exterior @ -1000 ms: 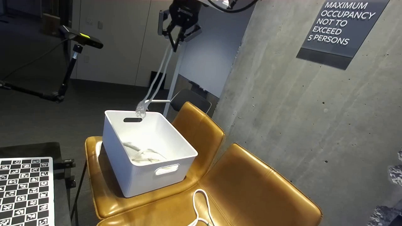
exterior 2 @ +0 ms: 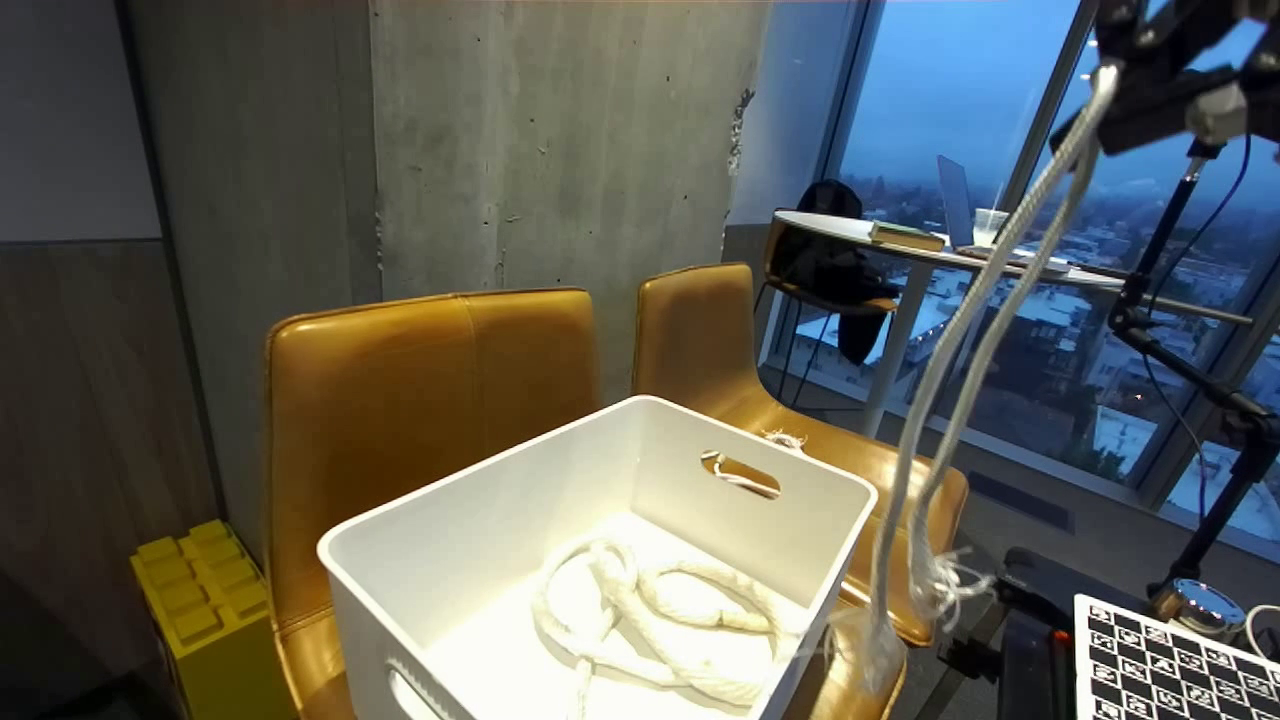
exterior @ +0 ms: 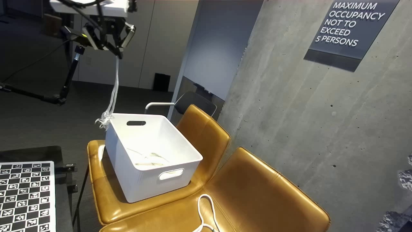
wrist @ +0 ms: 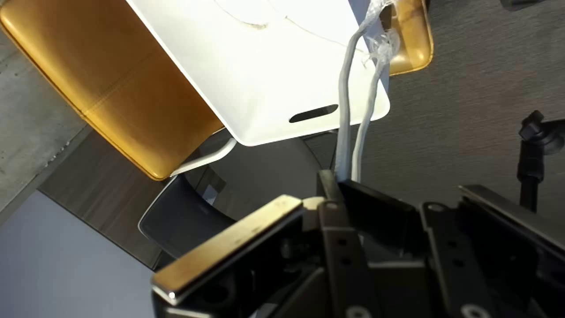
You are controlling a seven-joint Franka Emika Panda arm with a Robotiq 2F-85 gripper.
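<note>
A doubled grey-white rope (exterior: pixel 115 83) hangs from my gripper (exterior: pixel 117 56), which is shut on it high above the chairs. Its two lengths (exterior 2: pixel 967 306) dangle to frayed ends near the bin's rim, by the far left corner in exterior view 1. The wrist view has the same rope (wrist: pixel 344 95) running out from the fingertips of the gripper. Below stands the white bin (exterior: pixel 118 162) on a tan chair. More white rope (exterior 2: pixel 618 588) lies loosely coiled on the bin's floor. Whether the hanging ends touch the bin, I cannot tell.
A second tan chair (exterior: pixel 270 193) adjoins the first, with a white cord loop (exterior: pixel 199 208) on its seat. A checkered board (exterior: pixel 25 193) lies on a dark surface at left. A camera stand (exterior: pixel 69 75) rises behind the gripper. The concrete wall (exterior: pixel 278 108) bounds the right.
My gripper has moved left in exterior view 1, carrying the rope. The frayed ends have swung from the bin's far rim to its far left corner.
</note>
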